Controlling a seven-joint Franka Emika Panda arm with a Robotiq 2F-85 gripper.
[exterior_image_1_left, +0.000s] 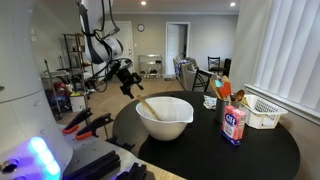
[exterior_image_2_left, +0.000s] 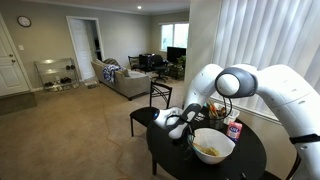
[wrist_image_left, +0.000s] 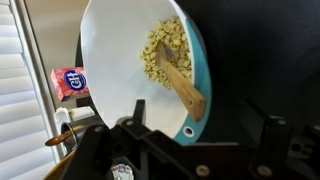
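A white bowl stands on the dark round table, holding yellowish crumbly bits. A wooden utensil leans in the bowl, its lower end among the bits and its handle rising over the rim on the gripper's side. My gripper is open, its fingers spread wide. In the wrist view the handle's end appears in line with the gap between them; nothing is gripped. From exterior view 1 the gripper is at the left, raised well above the table. Exterior view 2 also shows the bowl, with the arm reaching over the table.
A red and white carton stands right of the bowl. Behind it are a dark holder of utensils and a white basket. Bare table lies in front. A sofa is in the background.
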